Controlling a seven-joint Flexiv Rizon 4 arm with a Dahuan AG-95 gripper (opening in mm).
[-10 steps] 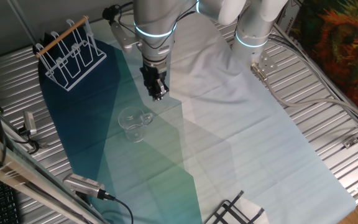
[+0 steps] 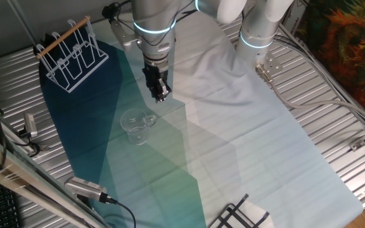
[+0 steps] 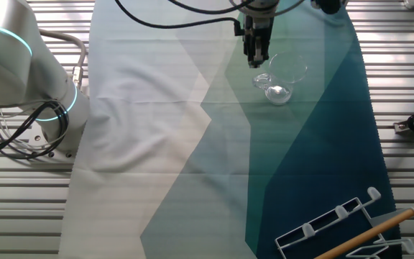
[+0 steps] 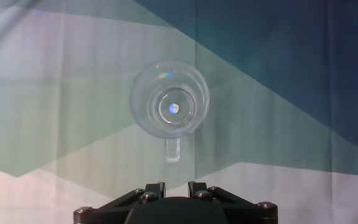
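Note:
A clear glass cup with a handle (image 4: 174,131) stands upright on the patterned cloth, in the middle of the wrist view, its handle pointing toward my gripper. The fingers are part open, with a narrow gap and nothing between the fingers. In exterior view 1 the gripper (image 2: 162,97) hangs above the cloth, up and to the right of the glass cup (image 2: 138,137). From the other side, the cup (image 3: 279,94) appears just below and right of the gripper (image 3: 255,63), on its handle side. They are apart.
A white wire rack (image 2: 75,79) with a wooden bar (image 2: 62,38) stands on the dark blue corner of the cloth. A dark wire rack (image 2: 236,215) lies at the bottom edge. Cameras (image 2: 86,189) sit beside the cloth. The pale cloth (image 2: 258,145) is mostly bare.
The arm above the gripper has shifted very slightly left in exterior view 1. The glass cup and the racks stay where they were.

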